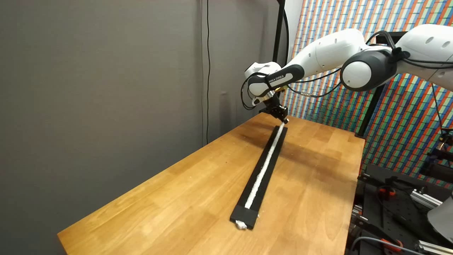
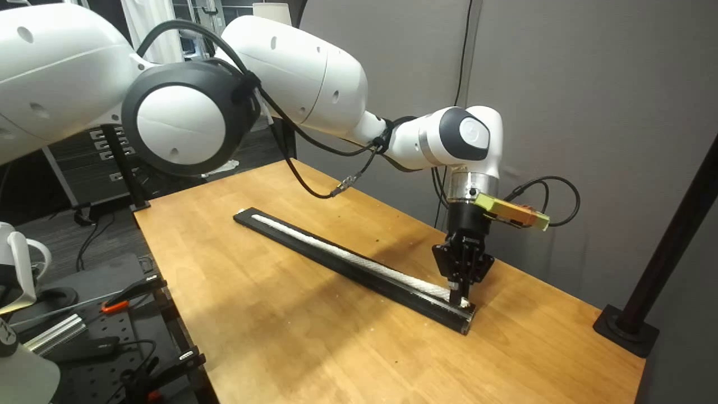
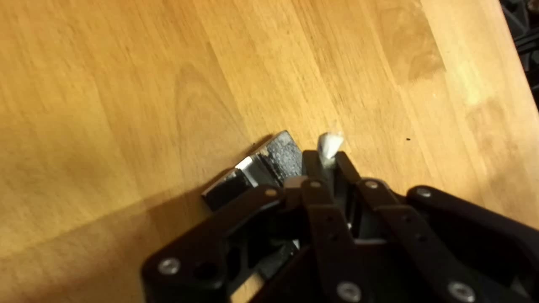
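A white rope point(image 1: 268, 161) runs lengthwise along a long black channel point(image 1: 245, 192) lying on the table. At the near end in exterior view 1 the rope passes beneath a black cover, and a frayed tip pokes out. My gripper point(image 2: 459, 296) is at the channel's other end, low over it and pointing down, shut on the rope's end. In the wrist view a white tuft of rope point(image 3: 330, 144) sticks out between the fingertips, with the dark end of the channel point(image 3: 284, 154) beside them. The fingers hide most of the gripped rope.
The wooden table point(image 1: 170, 199) is bare around the channel. A black post point(image 2: 626, 323) stands at the table's corner in exterior view 2. A grey wall point(image 1: 127, 85) runs along one long side.
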